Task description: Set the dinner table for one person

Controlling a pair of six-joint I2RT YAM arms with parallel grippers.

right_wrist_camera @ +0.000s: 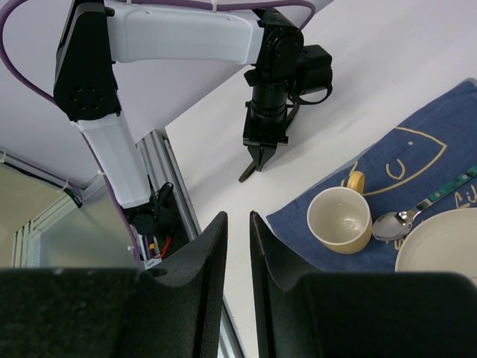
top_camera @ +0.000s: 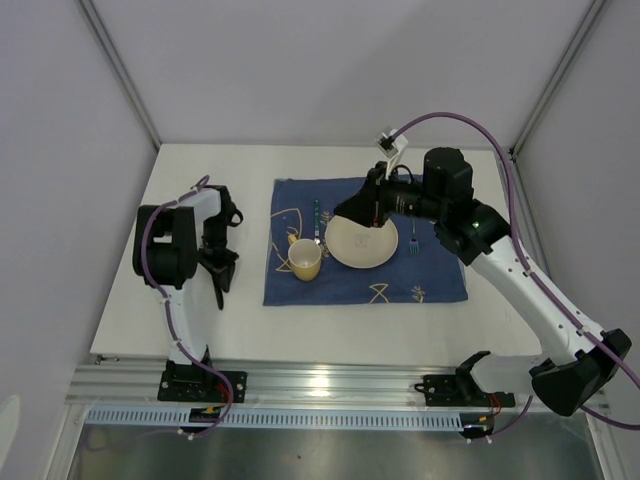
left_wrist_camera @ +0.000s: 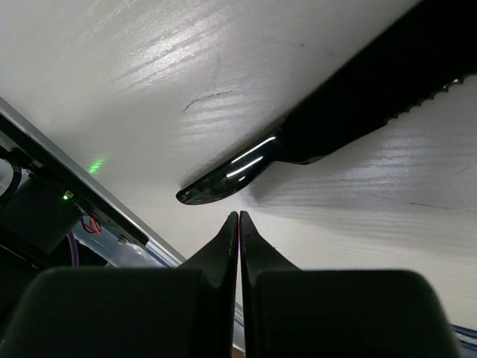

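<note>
My left gripper is shut with nothing between its fingers, low over the white table at the left, beside a black serrated knife [left_wrist_camera: 335, 112]. My right gripper hangs above the blue placemat, fingers slightly apart and empty. On the placemat [top_camera: 300, 290] lie a cream plate [top_camera: 362, 240], a mug [top_camera: 305, 258] with yellow handle, a spoon [right_wrist_camera: 387, 227] with green handle left of the plate, and a fork [top_camera: 414, 243] to its right.
Bare table [top_camera: 380, 330] shows in front of the placemat and left of it around the knife. Metal rails run along the front edge; walls stand at the sides and back.
</note>
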